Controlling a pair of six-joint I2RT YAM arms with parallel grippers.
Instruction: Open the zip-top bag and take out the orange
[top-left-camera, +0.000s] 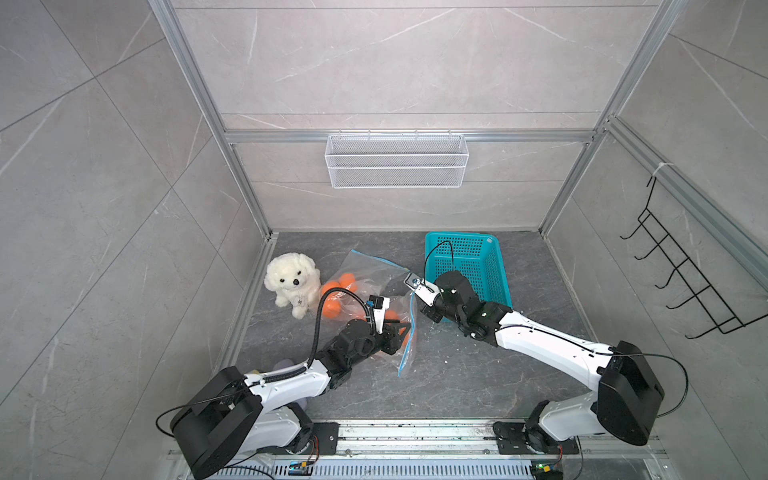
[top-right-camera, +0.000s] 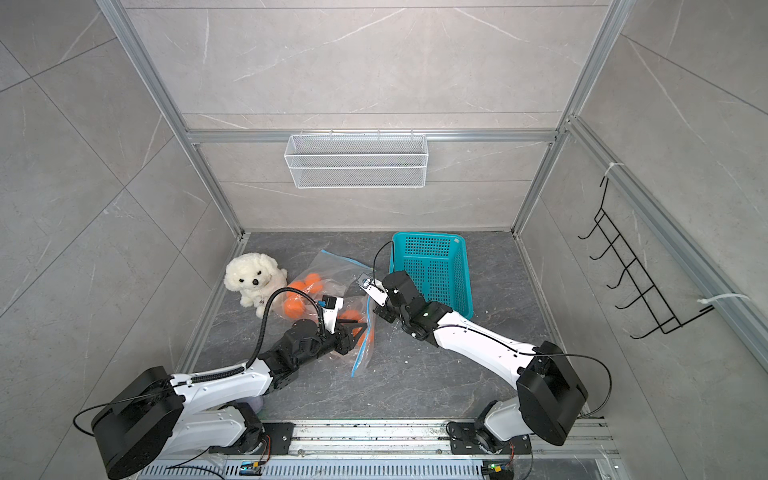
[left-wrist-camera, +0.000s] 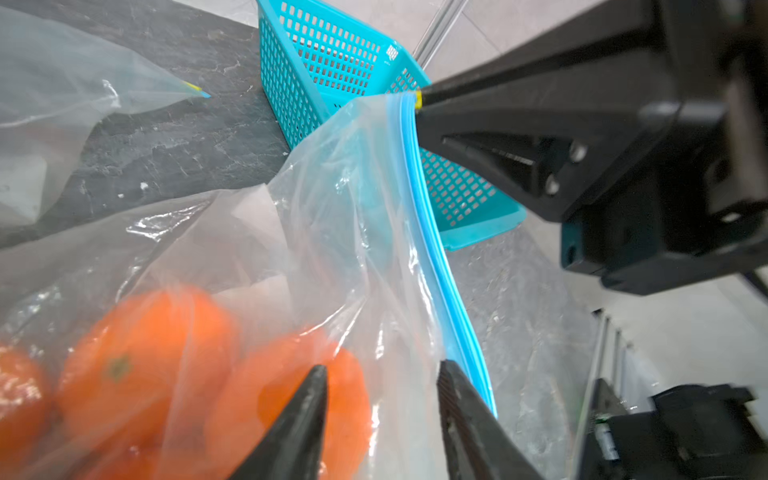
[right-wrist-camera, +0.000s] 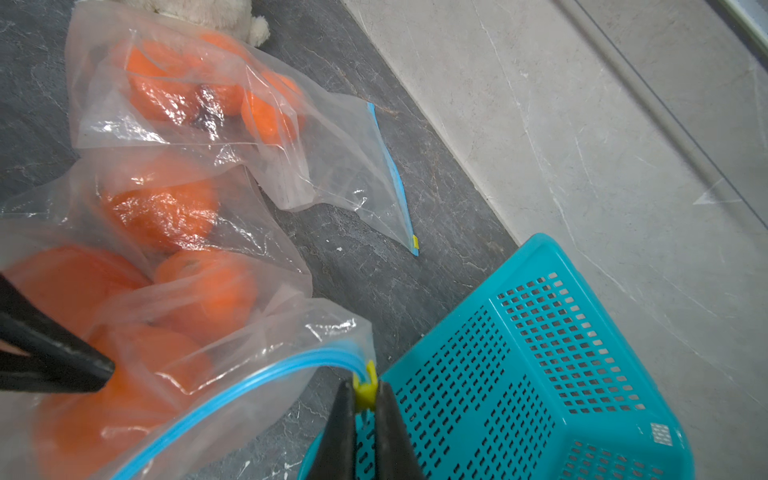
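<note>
A clear zip top bag (left-wrist-camera: 344, 216) with a blue zip edge and several oranges (left-wrist-camera: 152, 352) inside lies in the middle of the floor. My right gripper is shut on the yellow zip tab (right-wrist-camera: 365, 387) at the bag's far corner, holding that corner raised. Over the near part of the bag, my left gripper stands part open beside the blue zip edge (left-wrist-camera: 436, 248). Clear plastic shows behind its fingers (left-wrist-camera: 308, 400); whether any lies between them I cannot tell.
A second clear bag (right-wrist-camera: 336, 152) with oranges lies behind the first. The teal basket (top-left-camera: 496, 276) stands behind my right gripper, and a white plush dog (top-left-camera: 292, 276) sits at the left. Grey floor (top-left-camera: 480, 376) is free at the front right.
</note>
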